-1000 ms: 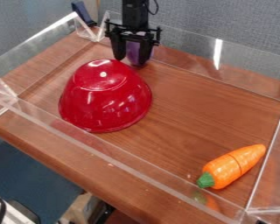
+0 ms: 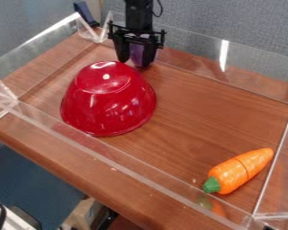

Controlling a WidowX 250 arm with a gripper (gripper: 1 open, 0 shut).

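My black gripper (image 2: 137,47) is at the top centre, low over the back of the wooden tray floor, around a small purple object (image 2: 139,56) that it partly hides; whether its fingers grip that object I cannot tell. A large glossy red bowl (image 2: 108,101) lies upside down left of centre, just in front of the gripper. An orange toy carrot (image 2: 239,170) with a green top lies at the front right.
Clear plastic walls (image 2: 219,49) enclose the wooden surface (image 2: 201,117). Free room lies right of the bowl and along the left side. A dark blue item (image 2: 84,13) is beyond the back left corner.
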